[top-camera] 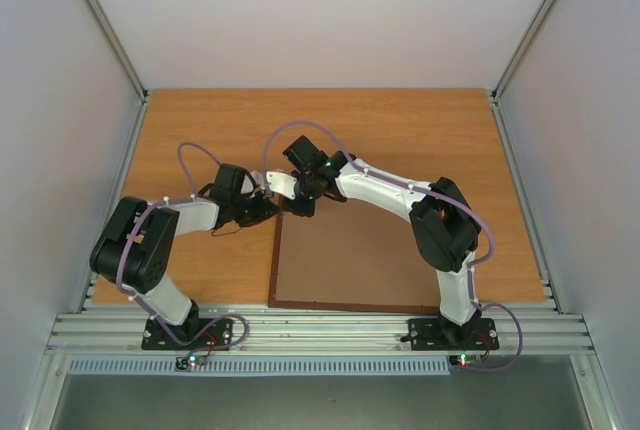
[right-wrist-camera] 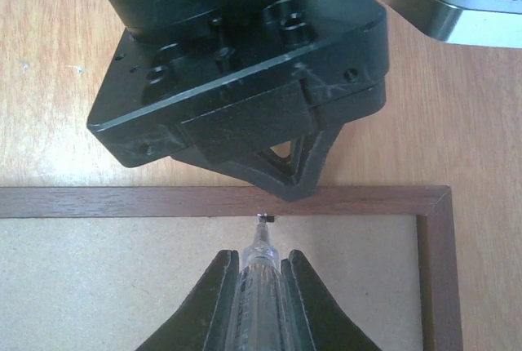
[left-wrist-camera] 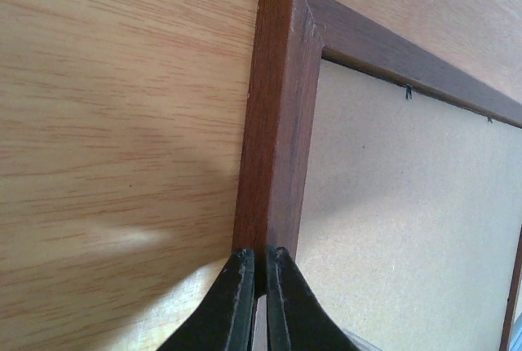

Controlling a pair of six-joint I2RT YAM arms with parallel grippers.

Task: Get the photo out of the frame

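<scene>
The brown wooden photo frame [top-camera: 275, 270] lies back side up on the table, its backing board [left-wrist-camera: 400, 196] and small dark tabs [left-wrist-camera: 408, 91] showing. My left gripper is shut on the frame's left bar. My right gripper is shut on a clear plastic-handled tool [right-wrist-camera: 263, 237], whose tip meets a dark tab at the frame's inner edge, just beside the left gripper's body in the right wrist view. The photo itself cannot be seen.
Bare wooden table [top-camera: 190, 115] lies behind and left of the frame. The two grippers are very close at the frame's left side. White walls and metal rails bound the work area.
</scene>
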